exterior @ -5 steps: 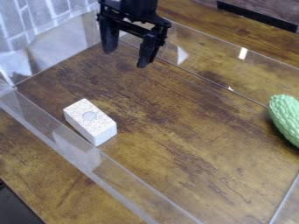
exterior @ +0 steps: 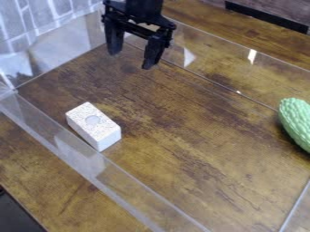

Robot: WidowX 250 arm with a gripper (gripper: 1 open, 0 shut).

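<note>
The black gripper (exterior: pixel 133 47) hangs over the back of the wooden surface, its two fingers apart and pointing down, with nothing visible between them. A white speckled block (exterior: pixel 93 124) lies at the front left, well away from the gripper. A green bumpy object like a bitter melon (exterior: pixel 295 121) lies at the right edge, partly out of view.
Clear low walls (exterior: pixel 47 119) border the wooden work surface (exterior: pixel 182 145). The middle of the surface is empty. At the top left is a pale, checked backdrop (exterior: pixel 31 32).
</note>
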